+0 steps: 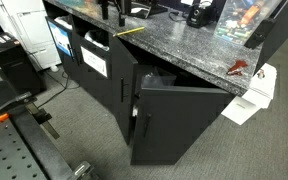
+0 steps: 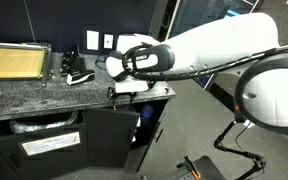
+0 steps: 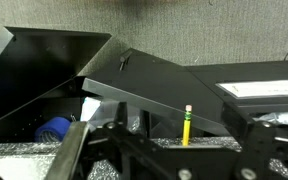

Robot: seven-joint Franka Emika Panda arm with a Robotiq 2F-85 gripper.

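Note:
A yellow pencil (image 1: 130, 31) lies on the speckled grey countertop (image 1: 174, 48), near its front edge. My gripper (image 1: 113, 14) hangs over the counter, just behind and left of the pencil in exterior view 1. In the wrist view the pencil (image 3: 186, 125) shows between the spread fingers, nearer the right one, its tip reaching past the counter edge. The gripper is open and holds nothing. Below the counter, two dark cabinet doors stand ajar: a narrower-looking left door (image 1: 124, 85) and a right door (image 1: 174, 125) swung farther out.
A red object (image 1: 237, 66) lies at the counter's right end. Inside the open cabinet is a blue roll (image 3: 54, 129). Black items (image 2: 76, 68) and a yellow-topped board (image 2: 14, 63) stand along the counter's back. The floor before the doors is clear.

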